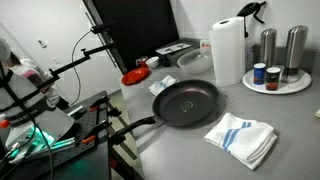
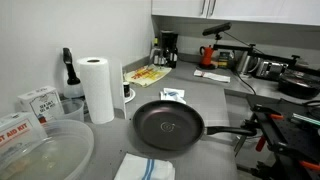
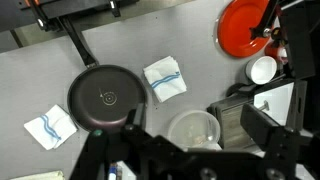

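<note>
A black frying pan (image 1: 187, 103) rests on the grey counter, its handle toward the robot's side. Next to it lies a folded white towel (image 1: 241, 138) with blue stripes; a second blue-striped white cloth (image 3: 165, 78) is on the pan's other side. The clear round bowl (image 3: 193, 130) stands near that cloth. My gripper hangs high over the counter in the wrist view, its dark fingers spread wide and out of focus. It is open, with nothing held between them. Neither exterior view shows the fingertips clearly.
A paper towel roll (image 1: 228, 52) and a plate (image 1: 276, 86) with two tall mills and small jars stand along the back. A red plate (image 3: 241, 25) and a white cup (image 3: 262, 70) are at the far end. Bare counter surrounds the pan.
</note>
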